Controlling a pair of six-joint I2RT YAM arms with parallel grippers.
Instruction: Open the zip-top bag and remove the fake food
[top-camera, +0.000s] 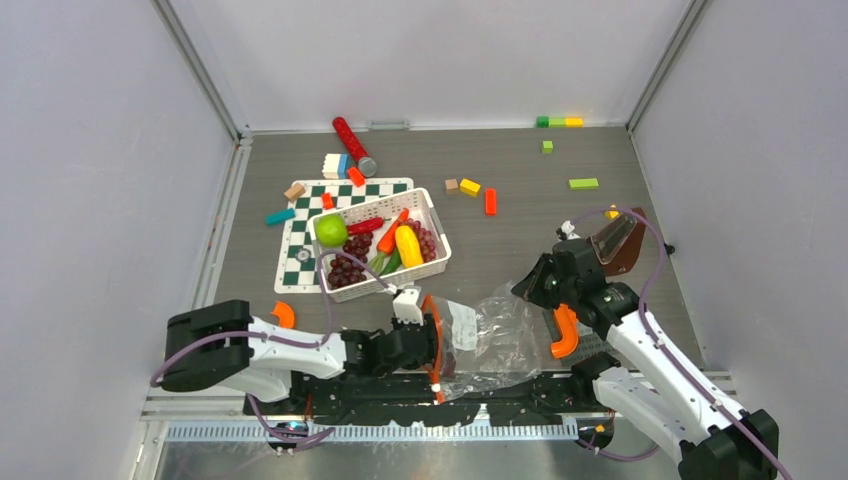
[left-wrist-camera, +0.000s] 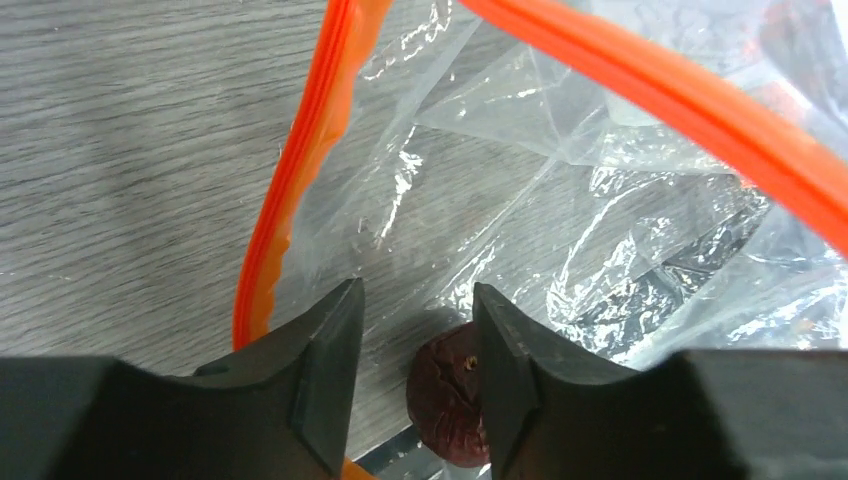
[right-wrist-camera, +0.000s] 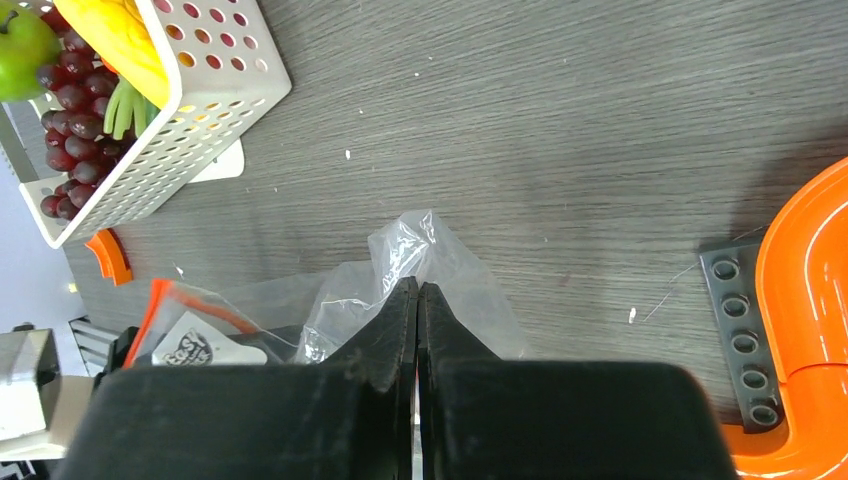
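Observation:
A clear zip bag (top-camera: 497, 345) with an orange zip edge (top-camera: 434, 345) lies between my two arms. In the left wrist view its orange edges stand apart, with the mouth spread around my left gripper. That gripper's fingers are parted. A dark red-brown round food piece (left-wrist-camera: 445, 400) shows low between them, partly covered by one finger; whether it touches them I cannot tell. My right gripper is shut, with the bag's crumpled far end (right-wrist-camera: 408, 250) gathered at its fingertips.
A white basket (top-camera: 440, 235) of fake fruit and vegetables stands behind the left arm, partly on a checkered board (top-camera: 290, 255). An orange curved piece (top-camera: 566, 335) lies near the right gripper. Loose blocks are scattered farther back; open table lies right of the basket.

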